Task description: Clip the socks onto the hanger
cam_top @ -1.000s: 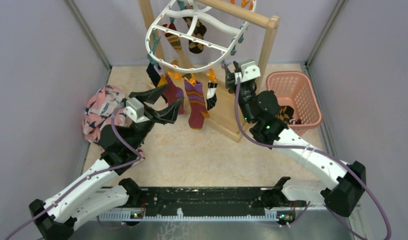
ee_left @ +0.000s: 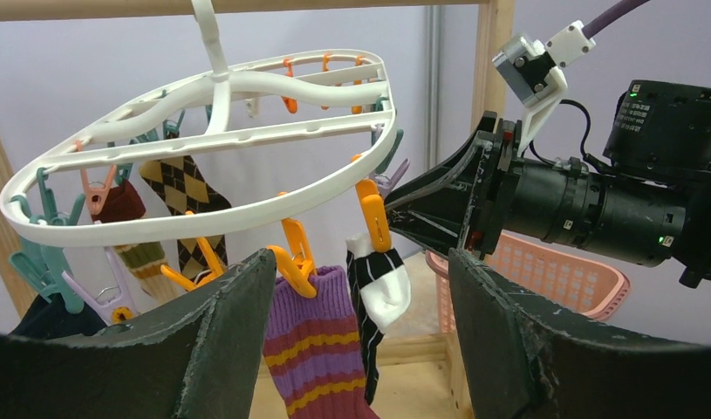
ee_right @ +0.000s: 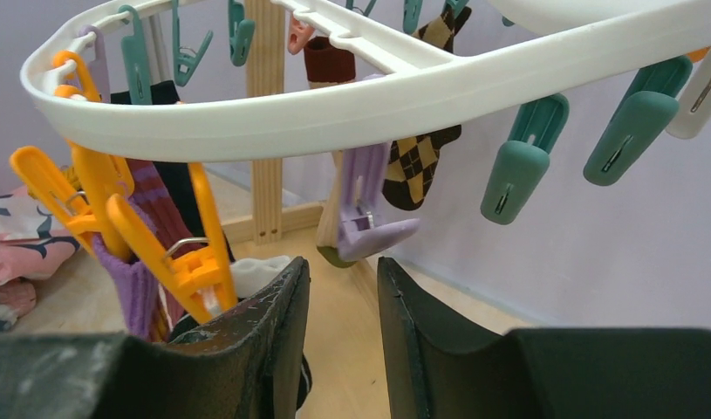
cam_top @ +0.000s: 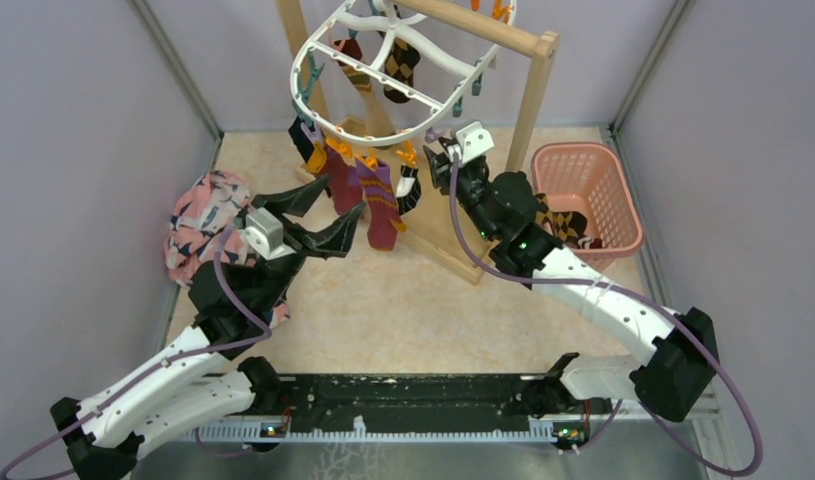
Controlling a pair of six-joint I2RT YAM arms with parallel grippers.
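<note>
Socks hang from clips on the white hanger (cam_top: 423, 130): a purple striped sock (ee_left: 312, 340) and a black-and-white one (ee_left: 382, 292) on orange clips, others farther back. My left gripper (cam_top: 338, 205) is open in front of them, nothing between its fingers. My right gripper (cam_top: 438, 160) is at the hanger's right front, its fingertips just below and before a lilac clip (ee_right: 365, 209) with no sock visible in it; its fingers are slightly apart, nothing seen between them.
A pink basket (cam_top: 583, 160) with socks stands at the right. A pink patterned cloth (cam_top: 198, 225) lies at the left. The hanger hangs from the wooden stand (cam_top: 533, 90).
My right gripper has shifted left toward the front clips. The hanging front socks have swung slightly left. My left gripper has moved only slightly.
</note>
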